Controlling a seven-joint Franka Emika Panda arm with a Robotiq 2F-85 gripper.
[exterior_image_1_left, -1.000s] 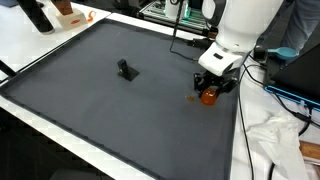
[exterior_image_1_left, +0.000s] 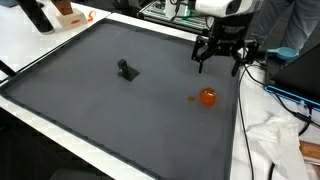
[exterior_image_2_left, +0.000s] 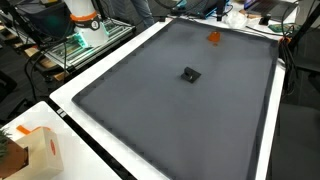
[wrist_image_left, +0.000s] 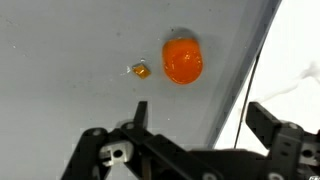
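An orange, rounded, shiny object (wrist_image_left: 182, 61) lies on the grey board (wrist_image_left: 100, 30), near the board's right edge in the wrist view. A much smaller orange piece (wrist_image_left: 141, 71) rests a short way to its left. My gripper (exterior_image_1_left: 218, 66) stands open above the board, higher than the orange object, with nothing between its fingers. Its two fingertips show wide apart at the bottom of the wrist view. In exterior view 2 the orange object (exterior_image_2_left: 214, 37) sits near the far edge, and the gripper is mostly out of frame.
A small black block (exterior_image_1_left: 127, 70) stands on the board, well apart from the orange object; most of the board around it is bare. White cloth or plastic (exterior_image_1_left: 275, 143) lies beyond the board's right edge. Cables (exterior_image_1_left: 290, 105) run along that side.
My gripper was down around the orange object a second ago. It has risen away from it and its fingers have spread apart. The orange object stays on the board.
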